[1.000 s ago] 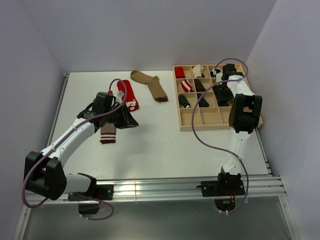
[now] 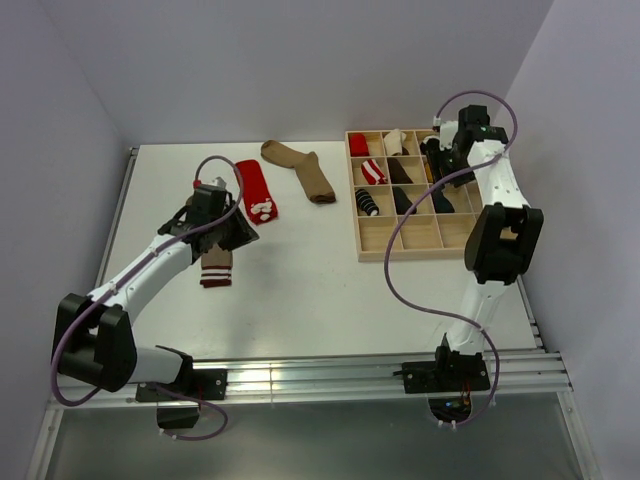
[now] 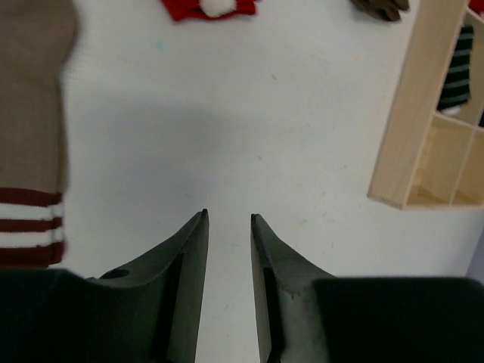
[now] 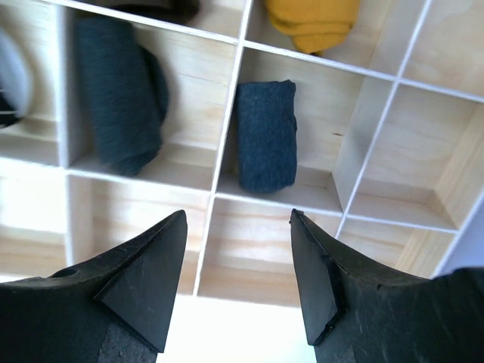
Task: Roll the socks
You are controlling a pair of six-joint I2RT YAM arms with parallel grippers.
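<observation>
A rolled navy sock (image 4: 266, 140) lies in a compartment of the wooden organizer (image 2: 375, 256). Apart from it, my right gripper hangs open over the box, nothing between its fingers. On the left of the table lie a brown sock with striped cuff (image 3: 30, 128), partly under the left arm in the top view, and a red sock (image 2: 254, 185) with white detail. Farther back is a long brown sock (image 2: 315, 180), bent at the heel. My left gripper stands open above bare table, its fingers a modest gap apart and empty.
Several compartments hold socks, among them a dark green one (image 4: 121, 91), a mustard one (image 4: 314, 23) and a black striped one (image 2: 367, 202). Front-row compartments look empty. The white table (image 2: 300, 290) is clear between the left arm and the organizer.
My right gripper has risen away from the navy sock, leaving it in the compartment.
</observation>
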